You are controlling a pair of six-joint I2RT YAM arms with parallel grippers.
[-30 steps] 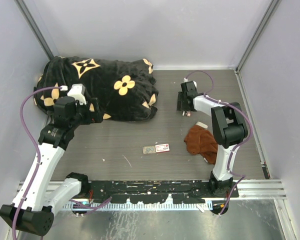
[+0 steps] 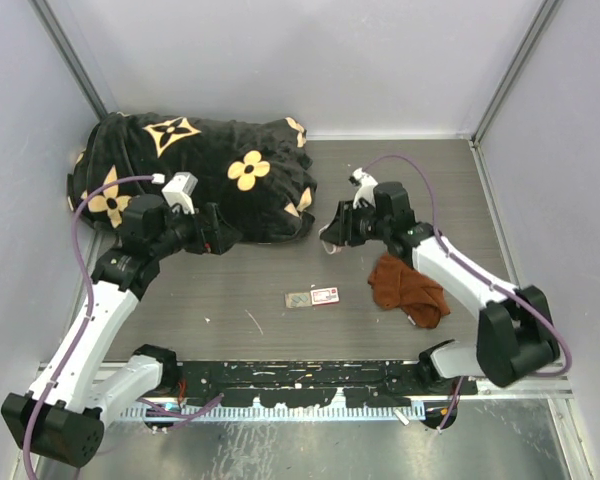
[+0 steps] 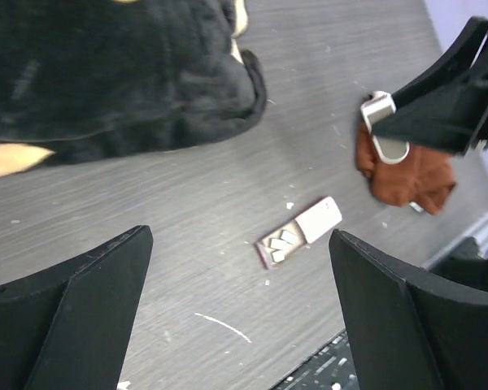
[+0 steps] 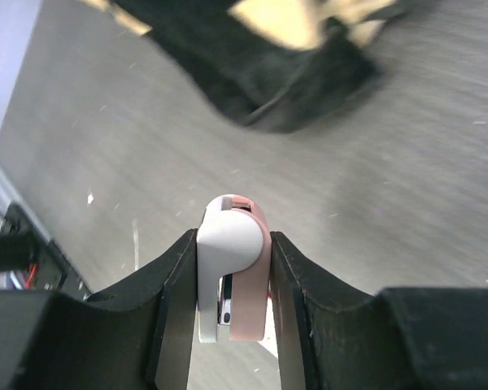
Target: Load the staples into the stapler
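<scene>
Held in the right wrist view is a small white and pink stapler (image 4: 236,244), its hinge end up and its two arms slightly spread. My right gripper is shut on it, and in the top view it hangs over the middle of the table. The staple box (image 2: 324,296) lies on the table, its tray (image 2: 298,300) slid out beside the white sleeve. Pale staple blocks (image 3: 283,240) show in the tray in the left wrist view. My left gripper stands open and empty, up and left of the box.
A black patterned blanket (image 2: 210,170) lies bunched along the back left. On the right of the table is a brown cloth (image 2: 410,290) with a pale item partly seen on it. Bare table (image 2: 230,300) surrounds the staple box.
The stapler rose and went left toward the middle.
</scene>
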